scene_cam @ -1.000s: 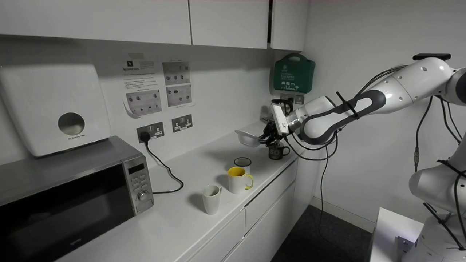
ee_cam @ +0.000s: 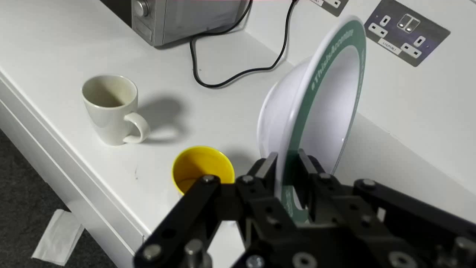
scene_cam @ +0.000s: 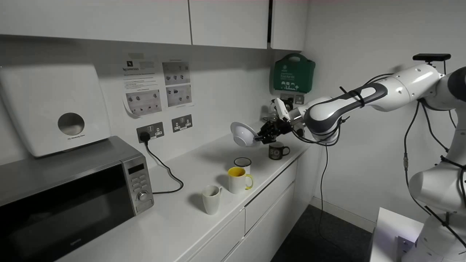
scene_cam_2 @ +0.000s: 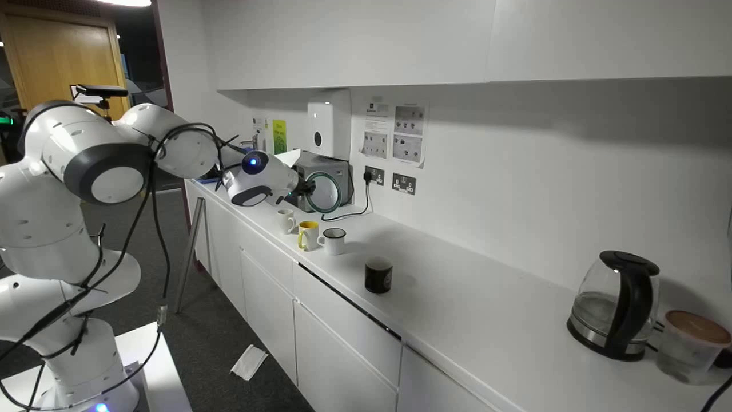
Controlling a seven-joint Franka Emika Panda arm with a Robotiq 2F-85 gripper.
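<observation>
A white bowl (ee_cam: 285, 107) with a green inner band is tilted steeply on its side, its rim pinched by my gripper, which is shut on it. In exterior view 1 the bowl (scene_cam: 243, 134) hangs above the counter, with my gripper (scene_cam: 258, 136) at its right side. From exterior view 2 the bowl's round opening (scene_cam_2: 324, 193) faces the camera. Below stand a plain white mug (ee_cam: 109, 111), a mug with a yellow inside (scene_cam: 237, 179) and a white mug with a dark rim (scene_cam_2: 333, 241). A black mug (scene_cam_2: 378, 276) sits farther along the counter.
The microwave (scene_cam: 78, 183) and its black cable (scene_cam: 168, 174) are at one end of the counter. At the other end are a glass kettle (scene_cam_2: 612, 305) and a lidded tub (scene_cam_2: 689, 347). The counter (scene_cam_2: 466, 302) between black mug and kettle is clear.
The bowl has gone from nearly level to steeply tipped, moving slightly left and up with my gripper. The wrist has turned along with it. The mugs have not moved.
</observation>
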